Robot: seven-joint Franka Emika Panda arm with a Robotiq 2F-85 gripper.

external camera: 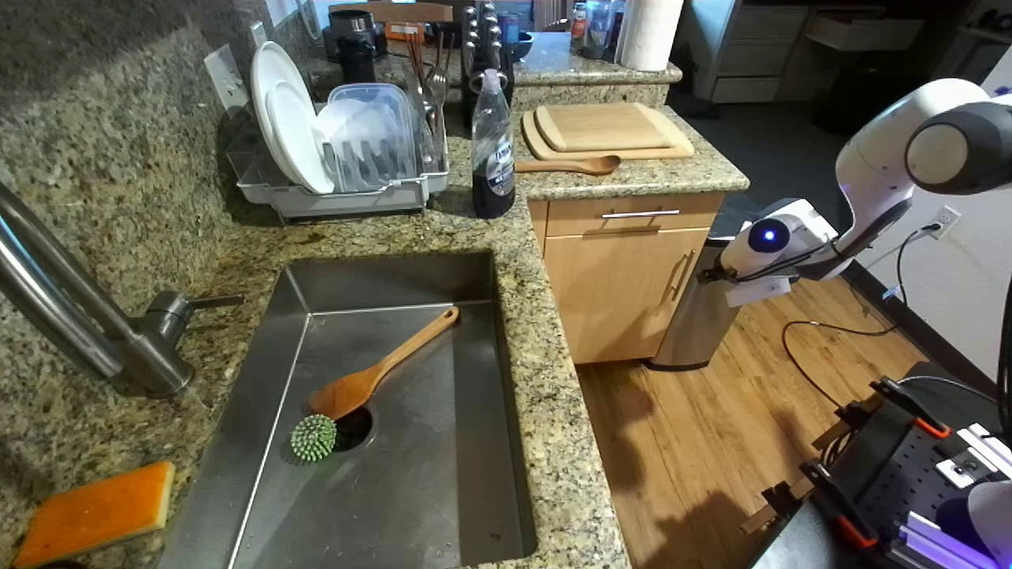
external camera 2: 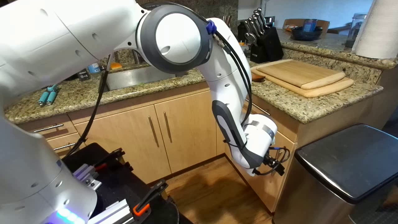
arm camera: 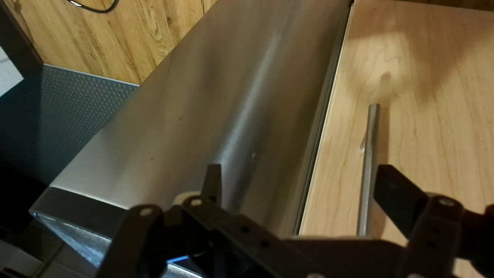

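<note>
My gripper is open, its two dark fingers (arm camera: 213, 181) spread wide and nothing held. In the wrist view, the upright metal handle (arm camera: 369, 171) of the light wood cabinet door (arm camera: 430, 116) shows between the fingers, nearer the right one; how far off it is I cannot tell. Exterior view 1 has the gripper (external camera: 715, 272) low in front of the cabinet's right side and the steel trash can (external camera: 697, 318). From exterior view 2, the gripper (external camera 2: 276, 166) is seen below counter height, beside the cabinet door.
A wooden spoon (external camera: 384, 365) and green scrub brush (external camera: 313, 437) lie in the steel sink (external camera: 408, 512). Cutting boards (external camera: 607, 128), a soap bottle (external camera: 493, 156) and a dish rack (external camera: 332, 201) stand on the counter. Open wood floor (external camera: 683, 446) lies before the cabinet.
</note>
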